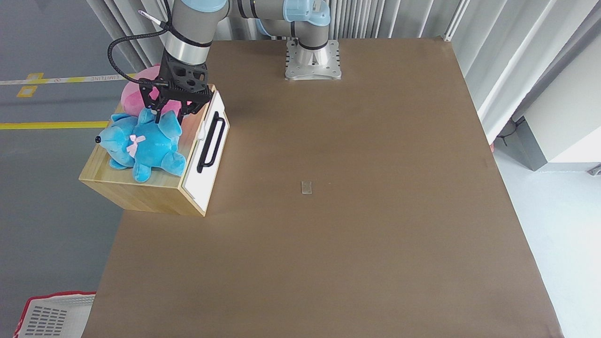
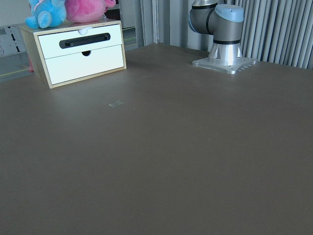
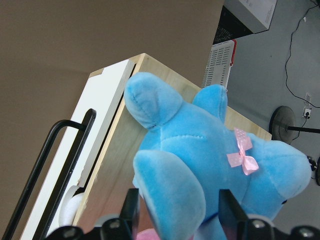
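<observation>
A blue plush toy (image 1: 152, 149) (image 2: 46, 12) (image 3: 190, 165) with a pink bow rests on the wooden two-drawer cabinet (image 1: 135, 194) (image 2: 83, 63). A pink plush toy (image 1: 132, 98) (image 2: 85, 10) is behind it, mostly hidden in the front view. My gripper (image 1: 169, 116) is just above and against the blue toy's upper part. In the wrist view its dark fingertips stand apart at the bottom, around part of the toy; whether it holds it is unclear.
The brown table (image 1: 383, 186) is clear apart from the cabinet and a small pale patch (image 1: 306, 187). A red-rimmed basket (image 1: 53, 315) is off the table at lower left in the front view. The upper drawer has a black handle (image 1: 211, 141).
</observation>
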